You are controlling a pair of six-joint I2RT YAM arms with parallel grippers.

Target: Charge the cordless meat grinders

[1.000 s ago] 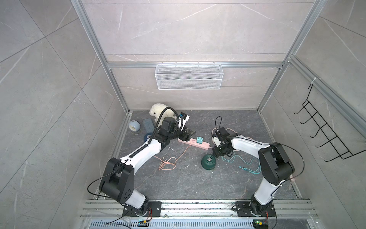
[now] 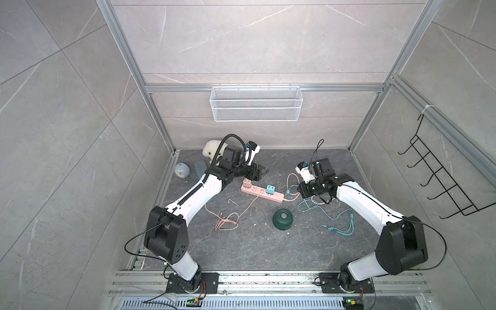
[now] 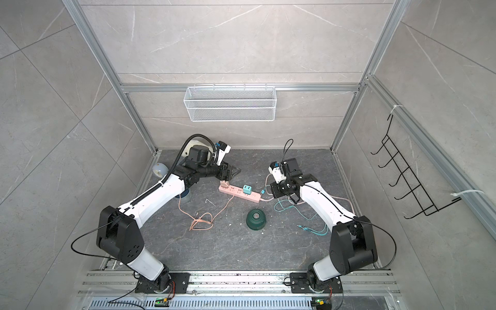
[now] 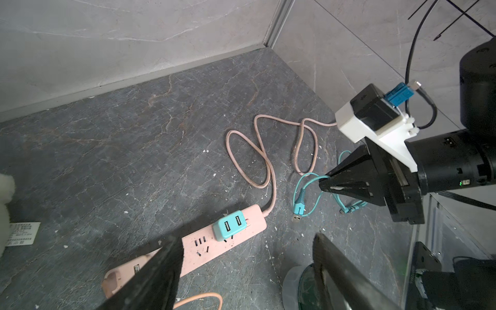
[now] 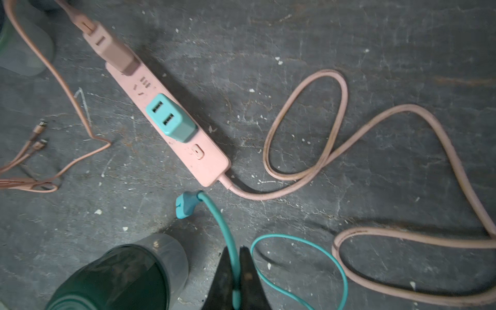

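Note:
The pink power strip [image 5: 155, 111] carries a pink adapter [image 5: 111, 49] with a plug in it and a teal two-port adapter [image 5: 170, 116]. My right gripper is shut on the teal cable [image 5: 222, 224], whose USB plug [image 5: 186, 205] hangs off the strip's switch end. The green meat grinder [image 5: 113, 273] stands nearby on the floor, at bottom left in the right wrist view. My left gripper stands open above the strip, nothing between its fingers.
A white plush toy [image 2: 211, 148], a light blue ball [image 2: 181, 170] and a grey block [image 2: 201, 168] sit at back left. Loose pink cable [image 5: 51, 183] and teal loops lie on the floor. A black hook rack [image 2: 444, 186] hangs on the right wall.
My right arm has risen with the teal cable in its fingers. The left arm has shifted slightly upward.

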